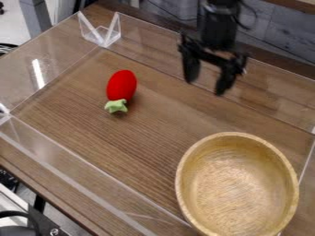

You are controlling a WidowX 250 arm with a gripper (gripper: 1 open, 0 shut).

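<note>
My gripper (209, 64) is blurred at the top centre of the camera view, above the bare wooden table (147, 157), its fingers apparently apart. It is to the right of and behind a red, oblong object with a pale green end (121, 87), not touching it. A large beige bowl (235, 197) sits at the front right. I cannot make out anything held by the gripper.
A small clear wire or plastic holder (101, 28) stands at the back left. Dark cables lie at the lower left edge. The middle and back right of the table are mostly clear.
</note>
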